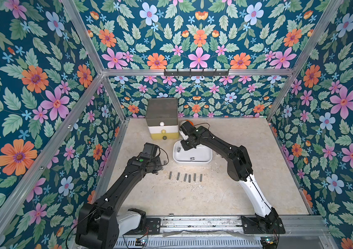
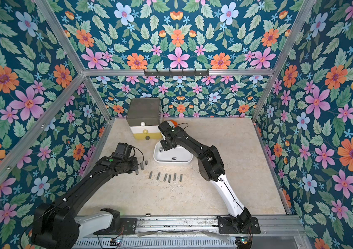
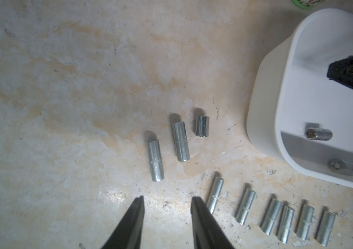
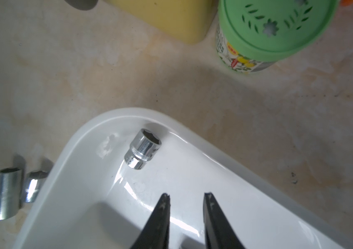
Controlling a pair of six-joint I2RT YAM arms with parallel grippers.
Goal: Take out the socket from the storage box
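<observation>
The white storage box [image 1: 201, 161] holds loose sockets, among them a chrome socket [image 4: 142, 147] in a corner and another socket [image 3: 318, 133]. My right gripper is over the box, part open, nothing between its fingers, with that corner socket ahead of it. My left gripper hangs over the table left of the box, open, nothing between its fingers.
Several long sockets [image 3: 179, 141] lie on the table left of and in front of the box. Behind it stand a drawer unit [image 1: 162, 112] and a green-lidded tub [image 4: 274, 25]. The table's right side is clear.
</observation>
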